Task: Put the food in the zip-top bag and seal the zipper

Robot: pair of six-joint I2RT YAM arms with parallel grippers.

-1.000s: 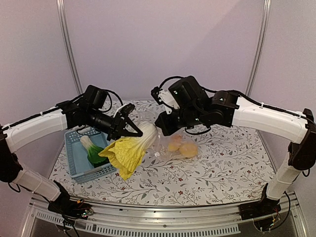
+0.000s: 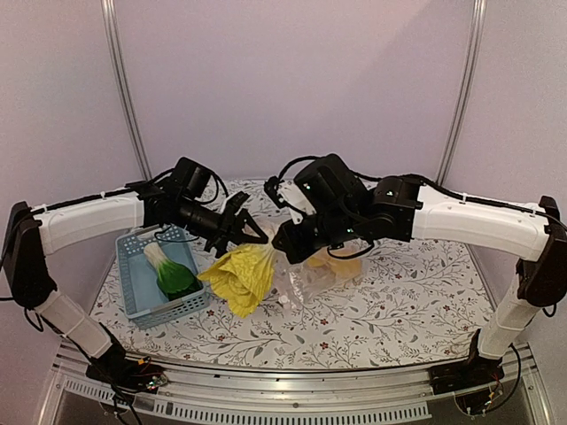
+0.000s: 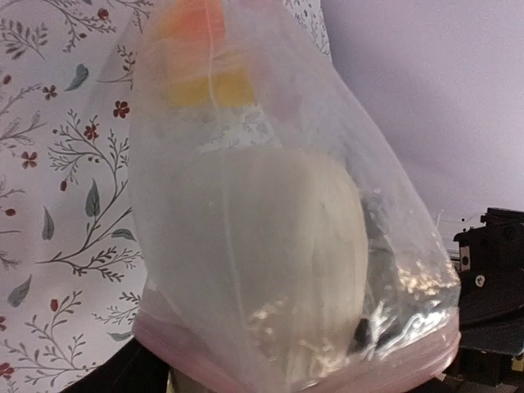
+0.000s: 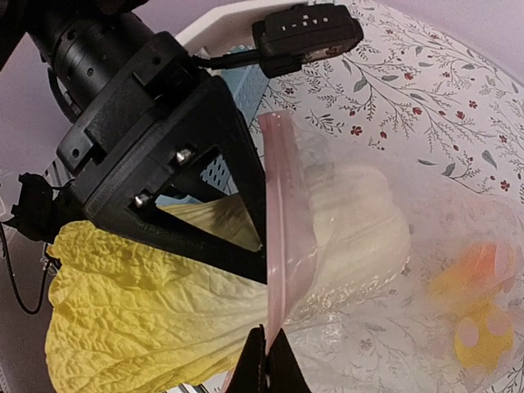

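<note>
A pale yellow leafy cabbage [image 2: 241, 279] hangs in the air, my left gripper [image 2: 255, 237] shut around it. Its white stem end [image 3: 270, 246] is inside the clear zip bag [image 4: 368, 327], while the yellow leaves [image 4: 139, 303] remain outside. One left finger [image 4: 205, 246] lies along the cabbage with its tip at the pink zip rim [image 4: 281, 205]. My right gripper is shut on the thin rim of the bag mouth. Deeper in the bag lie orange and yellow round fruits [image 4: 483, 327]. The far left finger is hidden behind the cabbage.
A blue basket [image 2: 133, 279] stands at the left, with a green-and-white vegetable [image 2: 173, 274] in it. The floral tabletop [image 2: 416, 310] is bare at the right and front. Both arms stand close together over the bag.
My left gripper and the cabbage have moved right, so the white stem is now farther into the bag mouth. My left gripper then let go of the cabbage while its yellow leaves were still outside the bag. The right gripper has shifted slightly down and left.
</note>
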